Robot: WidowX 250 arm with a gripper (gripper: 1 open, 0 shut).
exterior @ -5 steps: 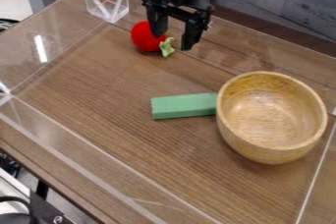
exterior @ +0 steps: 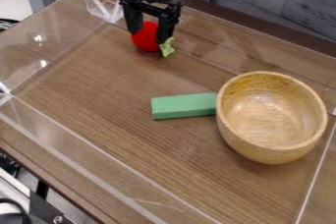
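My black gripper [exterior: 148, 17] is at the top of the view, open, its fingers over and around the upper part of a red round object [exterior: 148, 38]. A small green leafy piece [exterior: 167, 47] sits at that object's right side. Whether the fingers touch the red object cannot be told.
A large wooden bowl [exterior: 270, 130] is at the right, with a green bar [exterior: 183, 106] to its left. A clear, thin plastic item [exterior: 104, 5] stands at the upper left. The left and front of the wooden table [exterior: 105, 140] are clear.
My gripper has moved left from beside the red object to over it. The bowl and green bar have not moved.
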